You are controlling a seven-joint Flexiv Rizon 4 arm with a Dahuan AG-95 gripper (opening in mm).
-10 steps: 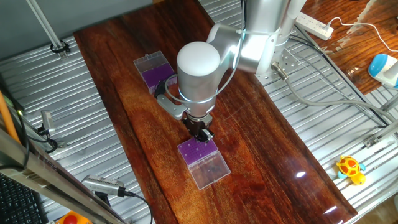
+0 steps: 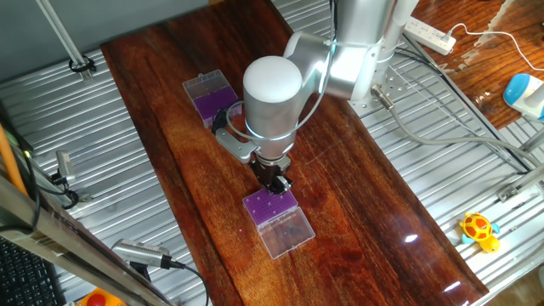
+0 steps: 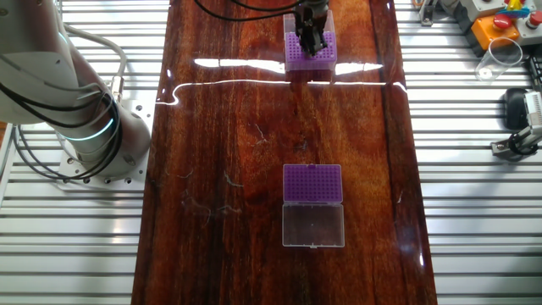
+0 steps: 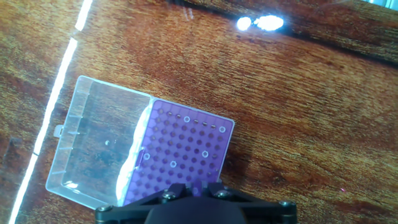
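An open clear box with a purple rack (image 4: 180, 140) full of small holes lies under my gripper. Several pale ring-shaped tops, perhaps tubes, sit in its holes. In the wrist view the fingertips are over the rack's near edge, a narrow purple gap showing between them. Whether something small is held there, I cannot tell. From exterior view 1 the gripper (image 2: 279, 183) is at the edge of this purple rack (image 2: 269, 204). A second open box with a purple rack (image 3: 312, 184) lies farther along the table; its holes look empty in exterior view 2.
Each box's clear lid (image 4: 99, 146) lies folded open flat on the table. The brown wooden table (image 2: 365, 246) is otherwise bare around the boxes. A toy turtle (image 2: 480, 231) sits off the table on the slatted metal surface.
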